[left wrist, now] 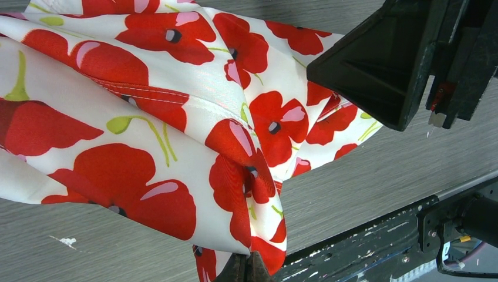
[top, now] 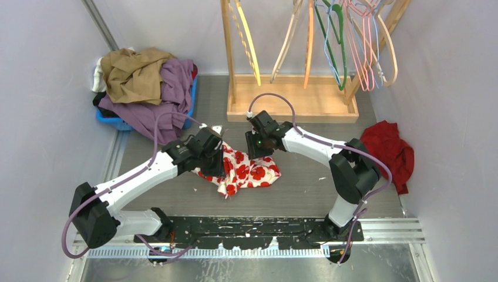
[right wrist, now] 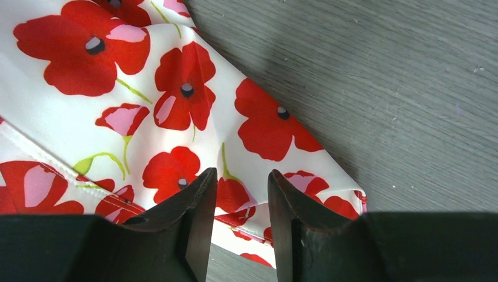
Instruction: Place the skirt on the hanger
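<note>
A white skirt with red flowers [top: 258,171] lies crumpled on the grey floor in the top view. My left gripper [top: 218,174] is down at its left part; in the left wrist view its fingers [left wrist: 238,269] are shut where the folds run together, pinching the cloth. Over the skirt's upper right part is my right gripper [top: 252,156]. The right wrist view shows its fingers [right wrist: 202,202] apart, with flowered cloth visible between and beyond the tips. Whether they touch the cloth I cannot tell. Several hangers, including an orange hanger [top: 310,44], hang from the rack.
The wooden rack's base [top: 288,94] stands at the back. A blue basket [top: 120,124] heaped with clothes is at the left back, and a red garment [top: 387,153] lies far right. Bare floor [top: 311,194] extends right of the skirt.
</note>
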